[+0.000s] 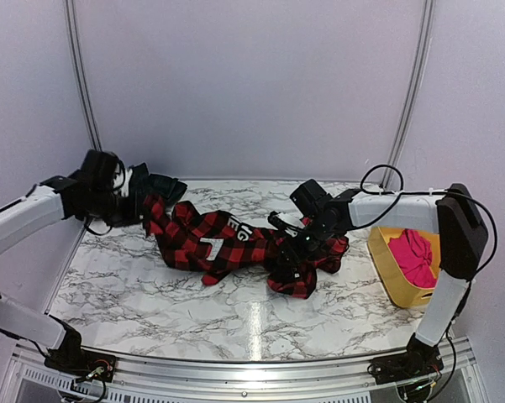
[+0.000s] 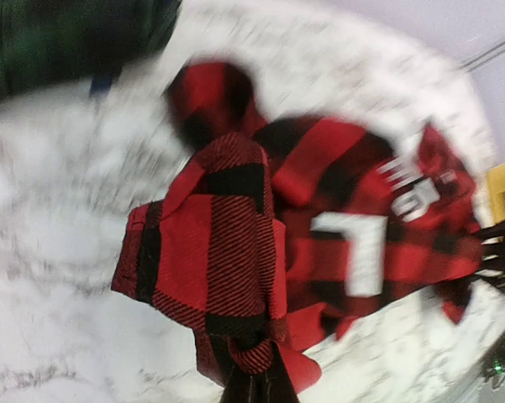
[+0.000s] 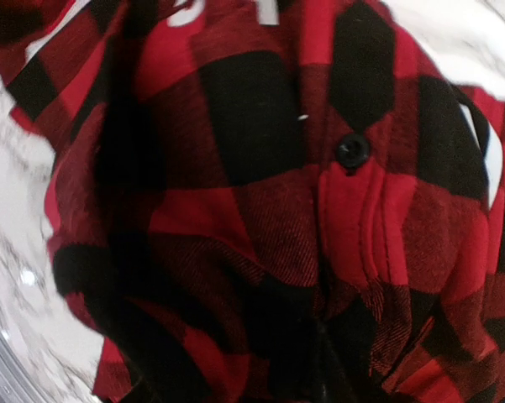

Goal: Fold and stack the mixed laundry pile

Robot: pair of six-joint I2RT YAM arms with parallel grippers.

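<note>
A red-and-black plaid shirt (image 1: 218, 248) with white lettering lies bunched across the table middle. My left gripper, at the left, is shut on a piece of the plaid cloth, lifting it off the table. My right gripper (image 1: 290, 243) is down in the shirt's right part; its fingers are hidden in cloth in the right wrist view, where a black button (image 3: 352, 151) and dark folds fill most of the frame.
A dark green garment (image 1: 160, 189) lies at the back left. A yellow bin (image 1: 386, 277) holding pink cloth (image 1: 412, 256) stands at the right. The front of the table (image 1: 151, 319) is clear.
</note>
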